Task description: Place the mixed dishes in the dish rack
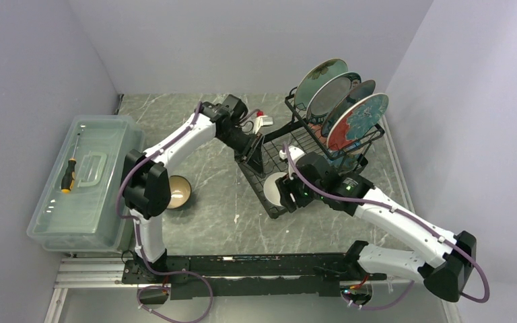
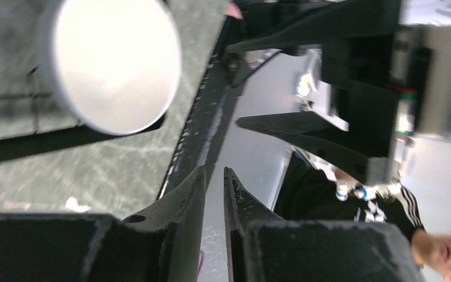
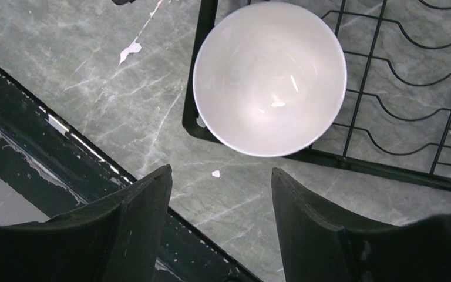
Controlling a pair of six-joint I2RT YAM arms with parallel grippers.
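Note:
A white bowl (image 1: 274,190) (image 2: 114,59) (image 3: 269,79) rests in the front end of the dish rack's lower tray (image 3: 368,169). My right gripper (image 1: 289,196) is over that end, beside the bowl, its fingers apart with nothing between them. My left gripper (image 1: 254,161) hangs over the rack behind the bowl; its fingertips sit close together in the left wrist view, with nothing visible between them. A tan bowl (image 1: 179,191) lies on the counter at the left, partly behind the left arm. Several plates (image 1: 358,121) stand in the upper rack.
A lidded plastic container (image 1: 74,208) with a screwdriver (image 1: 68,175) on it fills the far left. The marble counter (image 1: 209,222) is clear in front of the rack. Walls bound the back and sides.

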